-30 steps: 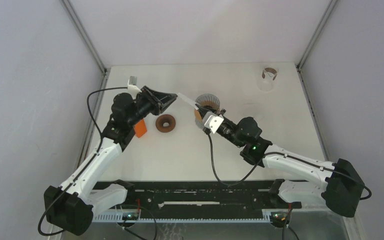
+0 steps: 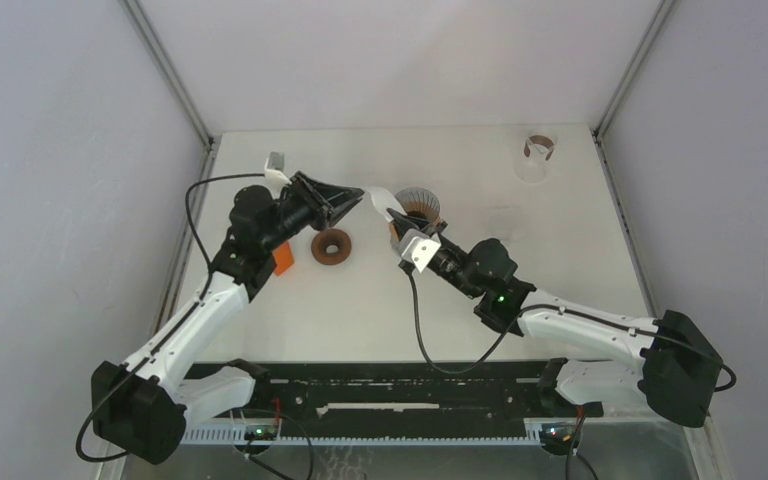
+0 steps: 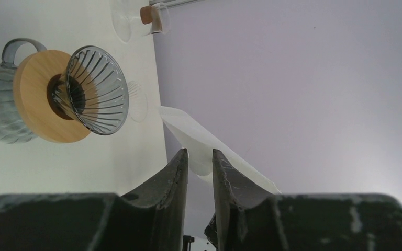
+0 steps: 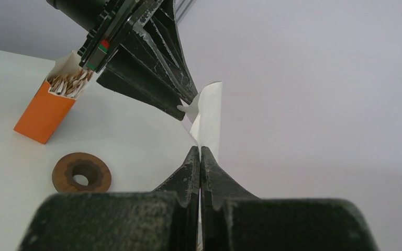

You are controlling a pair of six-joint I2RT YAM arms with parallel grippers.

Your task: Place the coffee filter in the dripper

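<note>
The white paper coffee filter [image 2: 384,203] is up in the air between my two arms. My right gripper is shut on the lower part of its thin paper. At the filter's upper edge, my left gripper stands part open, with a gap between its fingertips and the paper [image 3: 199,137] showing through it. In the right wrist view a flap of paper [image 4: 188,108] touches the left fingertips; whether they are inside the filter's mouth is hard to tell. The ribbed clear dripper [image 3: 104,89] with its wooden collar sits on the glass server [image 3: 0,99].
A brown wooden ring [image 2: 331,246] lies on the table near the left arm. An orange box [image 4: 47,112] of folded filters stands beside it. A clear glass vessel with a brown band [image 2: 537,150] is at the back right. Free table lies around the front middle.
The filter looks wider and more spread open from above than before. The left gripper has shifted slightly right, and the right gripper slightly left.
</note>
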